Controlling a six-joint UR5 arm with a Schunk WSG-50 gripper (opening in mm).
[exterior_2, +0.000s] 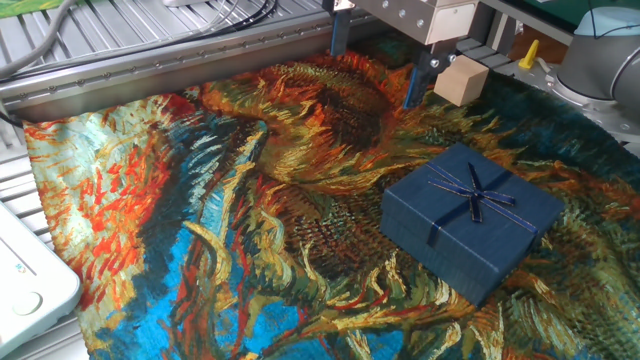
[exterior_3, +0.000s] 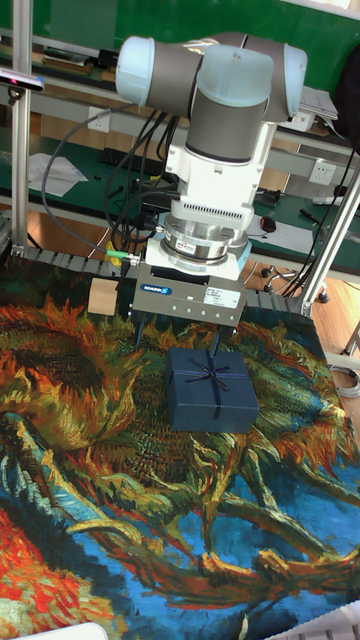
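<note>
A dark blue gift box (exterior_2: 470, 215) with a ribbon bow on its lid stands on the painted cloth, in the right half of exterior view 2. In exterior view 3 the same box (exterior_3: 213, 397) is near the middle, in front of the arm. My gripper (exterior_2: 374, 78) points down with its two fingers wide apart and nothing between them. From exterior view 3, the gripper (exterior_3: 176, 350) appears just behind the box, one finger partly close to its back edge in the picture. A plain wooden block (exterior_2: 462, 81) shows beside the nearer finger, outside the fingers.
A cloth with a sunflower-like painting (exterior_2: 130, 200) covers the table, and much of it is bare. A metal rail (exterior_2: 180, 70) runs along one side. At the left edge of exterior view 2 lies a white device (exterior_2: 30, 265). The arm's base (exterior_2: 600, 65) is at the upper right.
</note>
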